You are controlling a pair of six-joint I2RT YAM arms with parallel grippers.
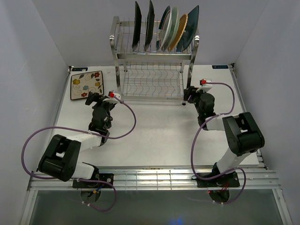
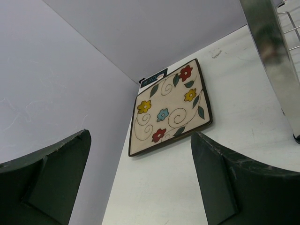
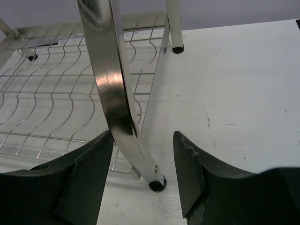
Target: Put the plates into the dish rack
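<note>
Several plates [image 1: 165, 28] stand upright in the top tier of the metal dish rack [image 1: 154, 56]; its lower tier [image 3: 51, 93] is empty wire. A flowered square board [image 2: 168, 103] lies flat at the back left. My left gripper [image 1: 96, 98] is open, short of that board, near the rack's left side. My right gripper [image 1: 190, 93] is at the rack's front right leg [image 3: 112, 93], its fingers apart with that leg seen beyond and between them in the right wrist view; whether they touch it I cannot tell.
The counter [image 1: 145, 136] is bare in front of the rack and to its right. Walls close in on left and right, and a metal rail runs along the front edge.
</note>
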